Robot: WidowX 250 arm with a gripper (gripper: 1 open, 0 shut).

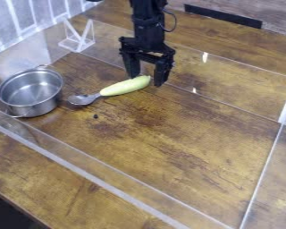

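Note:
My black gripper [146, 68] hangs at the top centre of the camera view, its dark fingers spread open just over the right end of a pale yellow-green corn-like object [124, 87]. Whether the fingers touch it I cannot tell. A silver spoon [83, 99] lies beside the object's lower left end, partly under or against it. A steel pot [29, 92] with handles stands at the left.
The wooden table [181, 156] is clear across the middle and right. Clear low walls border the work area along the back, the right and the lower left.

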